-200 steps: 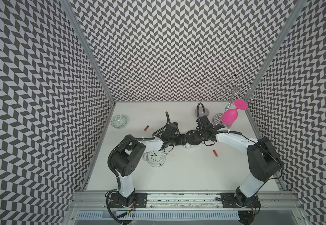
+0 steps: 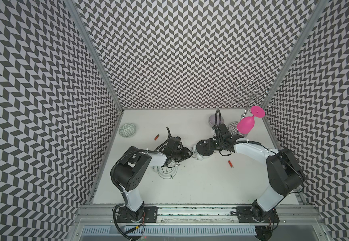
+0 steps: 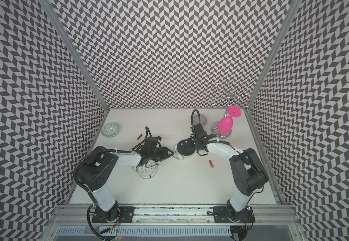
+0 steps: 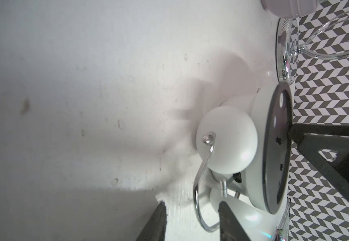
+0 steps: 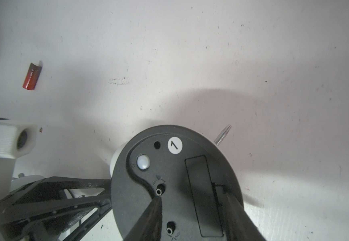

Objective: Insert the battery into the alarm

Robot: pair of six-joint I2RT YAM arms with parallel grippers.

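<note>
A white twin-bell alarm clock point(image 2: 203, 147) lies face down mid-table, black back up; the right wrist view shows its closed battery cover point(image 5: 200, 188). My left gripper is open at the bells' side, fingers either side of the chrome handle point(image 4: 197, 188). My right gripper stands open over the clock's back. Red batteries lie apart, one near right point(image 2: 230, 163), one further back left point(image 2: 156, 137).
A second white clock point(image 2: 166, 170) lies face up under the left arm. A pale green bowl point(image 2: 127, 129) sits back left; a purple item and a chrome stand with pink shapes point(image 2: 246, 124) are back right. The front middle is clear.
My left arm has drawn back leftward from the black-backed clock, uncovering more of it. My right gripper has shifted slightly right.
</note>
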